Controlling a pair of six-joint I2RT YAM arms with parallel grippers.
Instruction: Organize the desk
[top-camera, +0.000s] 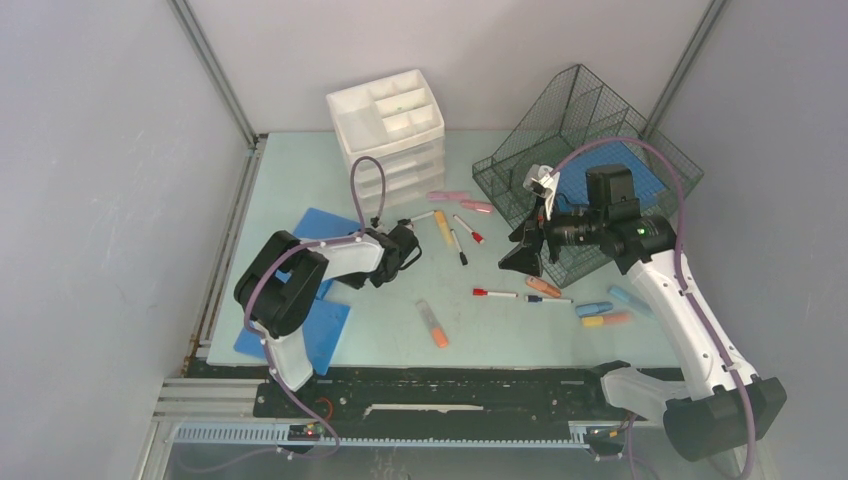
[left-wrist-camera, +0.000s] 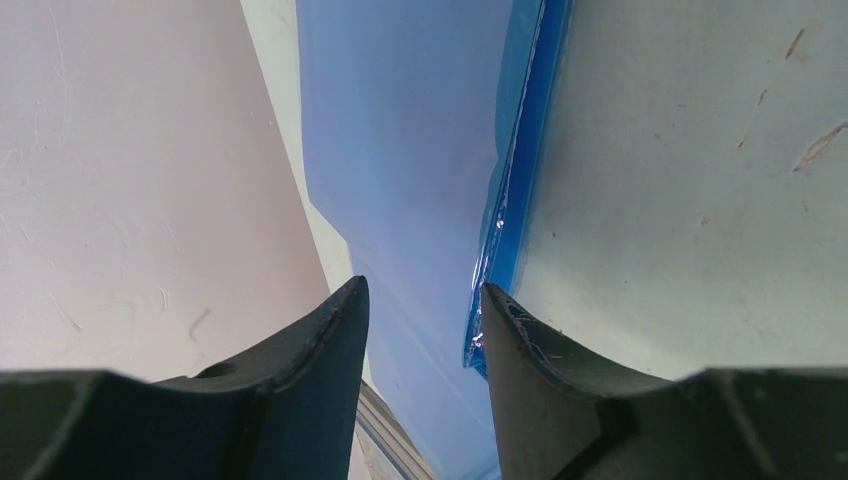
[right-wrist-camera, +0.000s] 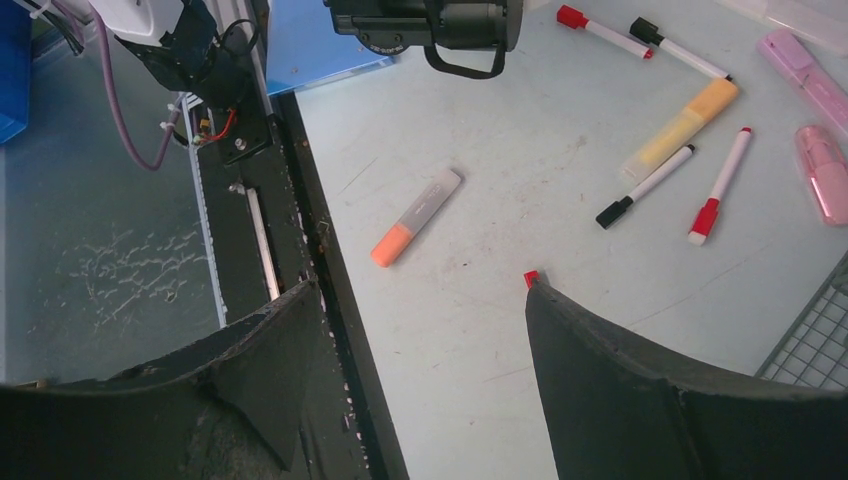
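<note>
Blue folders (top-camera: 315, 335) lie on the desk's left side; in the left wrist view their blue sheet (left-wrist-camera: 400, 130) fills the middle. My left gripper hangs over the folder's edge, part open, fingers apart, with nothing seen held. My right gripper is open and empty above the desk's right side. Loose markers (top-camera: 495, 293), highlighters (top-camera: 442, 226) and pink items (top-camera: 476, 207) are spread across the middle and right of the desk (top-camera: 390, 335).
A white drawer organizer (top-camera: 385, 130) stands at the back. A wire rack (top-camera: 530, 120) holding a blue item (top-camera: 640, 180) fills the back right, beneath my right arm. The front middle is fairly clear around an orange-capped tube (top-camera: 431, 322).
</note>
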